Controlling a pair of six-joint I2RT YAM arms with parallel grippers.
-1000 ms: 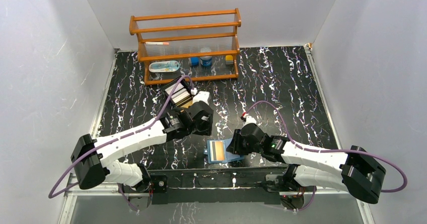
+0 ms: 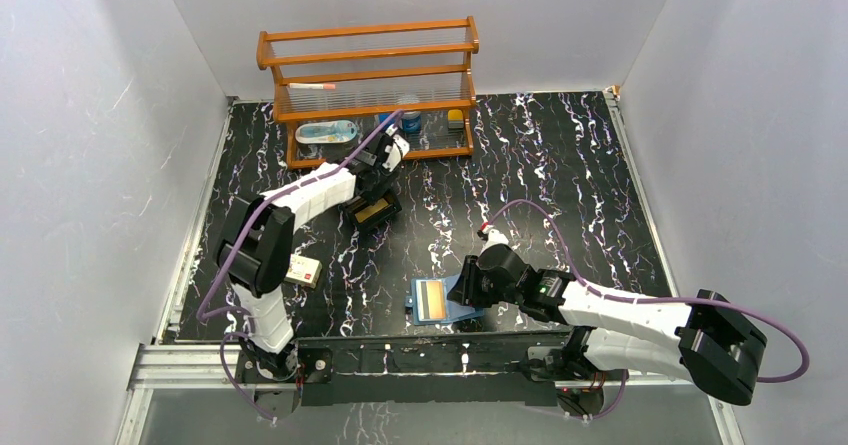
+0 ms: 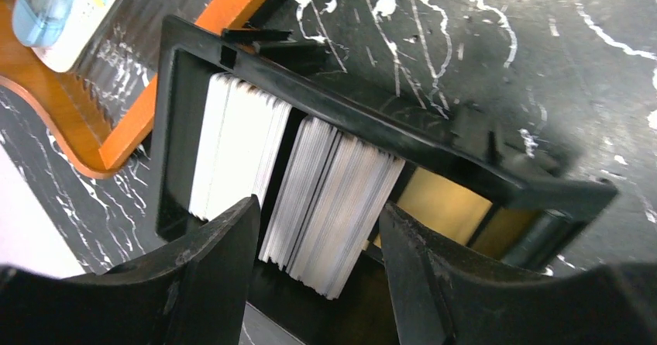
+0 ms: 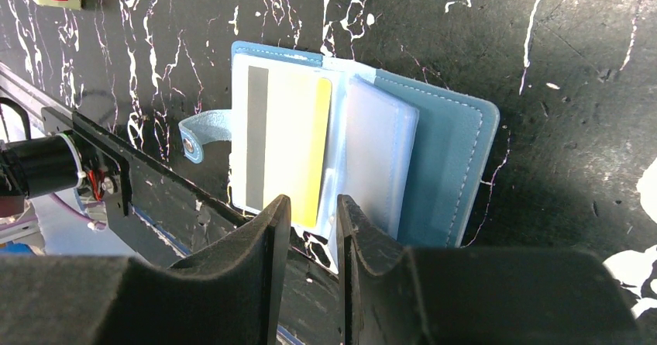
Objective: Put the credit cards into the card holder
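Note:
The black box (image 3: 180, 120) holds upright rows of cards: a white row (image 3: 236, 143), a grey-white middle row (image 3: 341, 198) and a yellowish part (image 3: 442, 205). My left gripper is open over the box, its fingertips either side of the middle row; contact cannot be told. In the top view the left arm partly covers the box (image 2: 375, 214). The blue card holder (image 4: 438, 128) lies unfolded, with a yellow-and-white card (image 4: 294, 143) in its left side and a clear sleeve (image 4: 376, 143) standing up. At its near edge my right gripper is slightly open.
A wooden rack (image 2: 370, 105) with several items stands right behind the box. A small pale box (image 2: 303, 271) lies beside the left arm. The table's right and middle parts are clear.
My left gripper has moved away from the front, back and left, to over the black box. The right arm and the card holder look unmoved.

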